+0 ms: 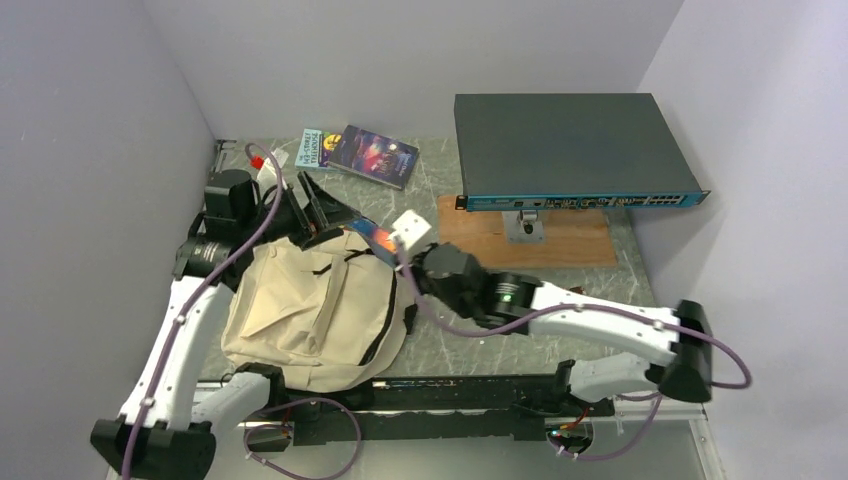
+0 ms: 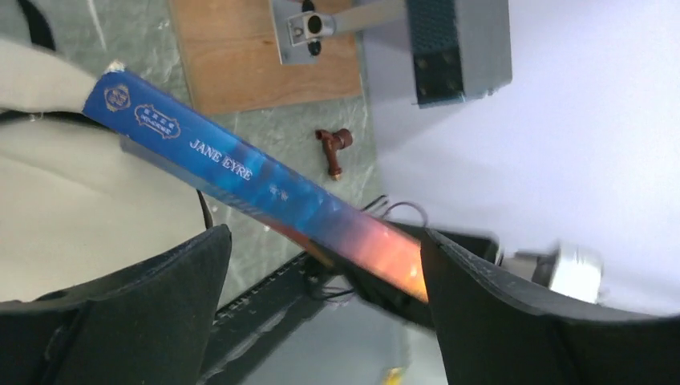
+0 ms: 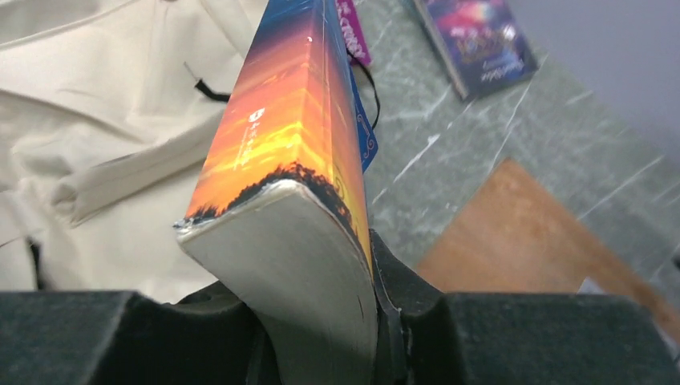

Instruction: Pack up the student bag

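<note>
My right gripper is shut on the lower end of a thick book [image 3: 277, 136], orange at this end and blue farther along. Its spine, lettered JANE EYRE, faces the left wrist view, where the book [image 2: 204, 160] slants between wide-spread fingers. My left gripper is open and clear of the book's far end. From above, the left gripper [image 1: 335, 215] stands just left of the book [image 1: 372, 238], which hangs over the right side of the cream bag [image 1: 310, 310]. The bag lies on the table; I cannot tell how its opening stands.
Two books lie at the back, a dark one [image 1: 375, 157] and a teal one [image 1: 312, 147]. A dark box [image 1: 580, 150] on a stand with a wooden base [image 1: 580, 240] rises at the right. A small brown faucet-shaped thing [image 2: 333, 151] sits near it.
</note>
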